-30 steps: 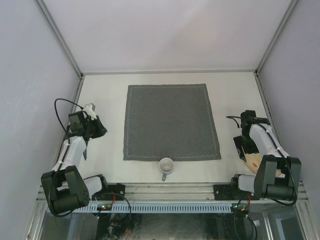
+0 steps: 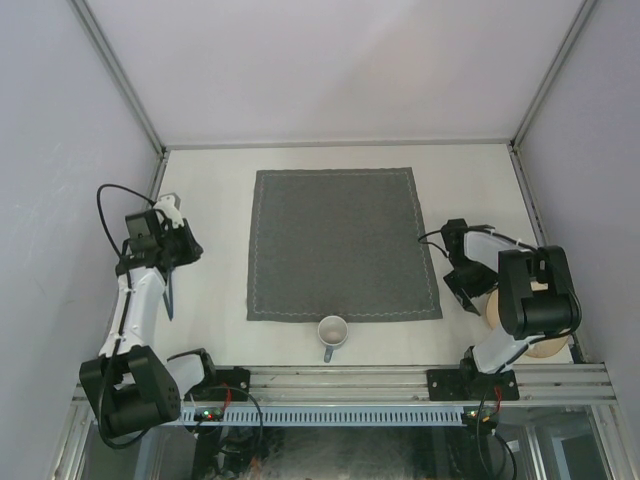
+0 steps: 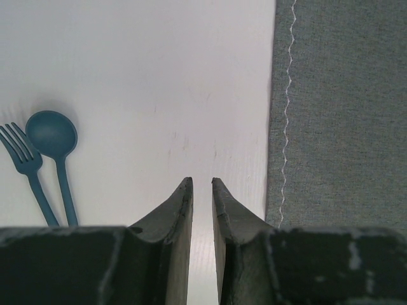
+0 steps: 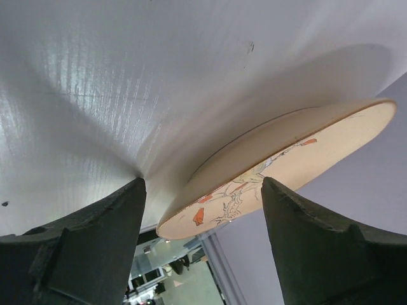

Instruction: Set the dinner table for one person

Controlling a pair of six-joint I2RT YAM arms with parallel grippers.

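A plate [image 4: 324,143] with a bird-and-branch pattern lies at the right end of the table, partly under the right arm. My right gripper is open and low at the plate's near rim, which shows between its fingers. At the left, my left gripper hangs with fingertips close together and nothing between them. A teal spoon [image 3: 52,133] and fork [image 3: 25,160] lie side by side left of it. A grey placemat [image 2: 340,240] covers the middle. A mug [image 2: 332,332] sits at its front edge, handle toward me.
The white table [image 2: 210,310] is bare between the cutlery and the mat, and behind the right arm. Walls and metal rails [image 2: 330,142] bound the back and both sides.
My right gripper has moved left and down beside the plate, whose face now shows edge-on.
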